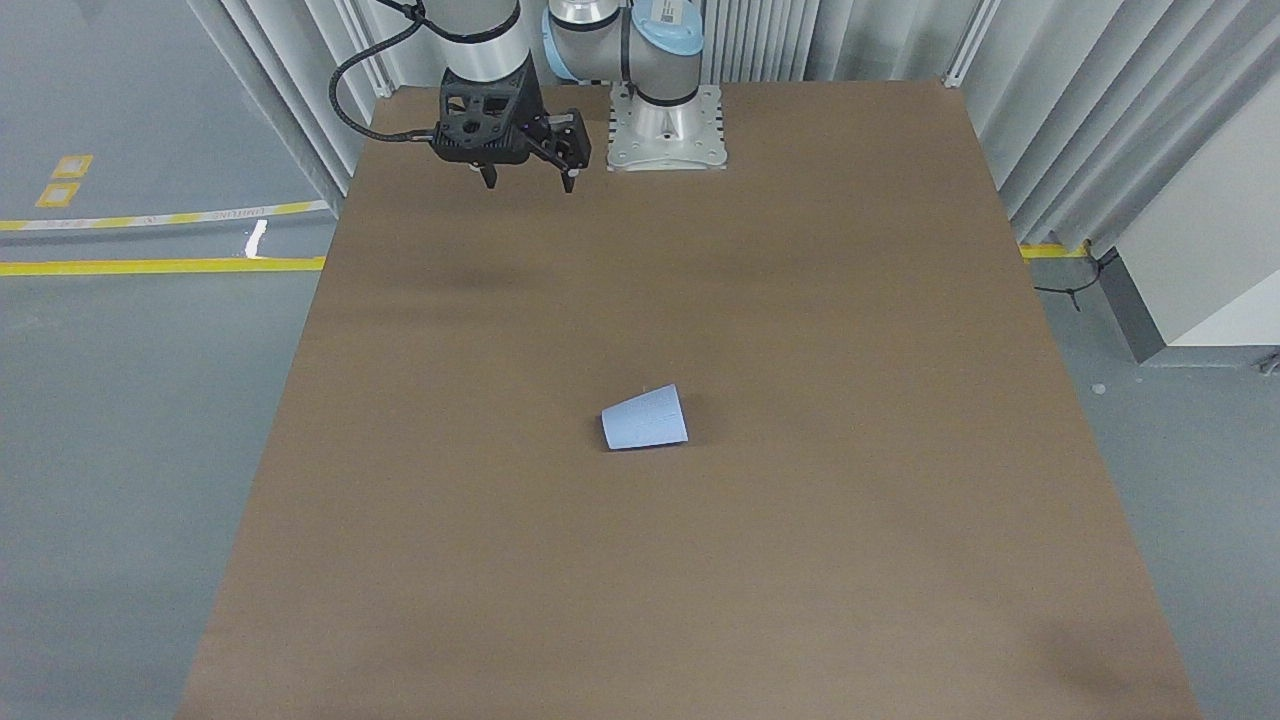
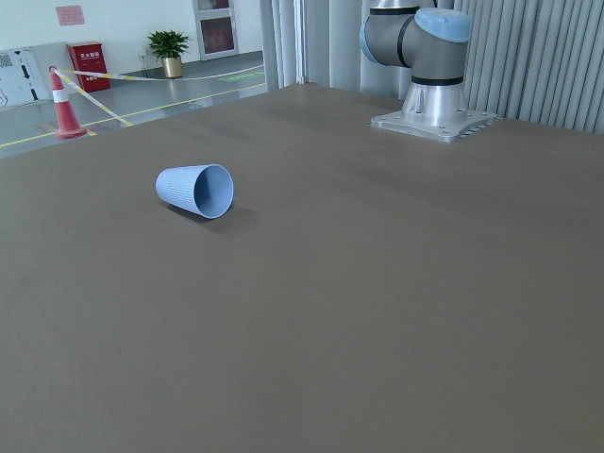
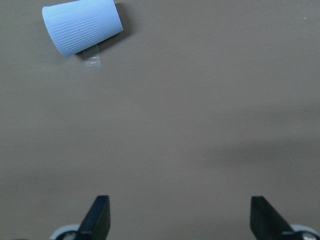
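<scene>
A light blue ribbed cup (image 1: 644, 418) lies on its side near the middle of the brown table (image 1: 672, 576). The left view shows the cup (image 2: 184, 189) with its open end facing that camera's right; in the wrist view it (image 3: 80, 26) is at the upper left, with a piece of clear tape under or beside it. My gripper (image 1: 528, 180) hangs over the back left of the table, apart from the cup. In the wrist view its two fingers stand wide apart, open, with nothing between them (image 3: 180, 210).
The robot's base plate (image 1: 666, 154) sits at the table's back edge, before a pale curtain. The rest of the tabletop is clear. A cone, a red box and a plant stand on the floor beyond, in the left view.
</scene>
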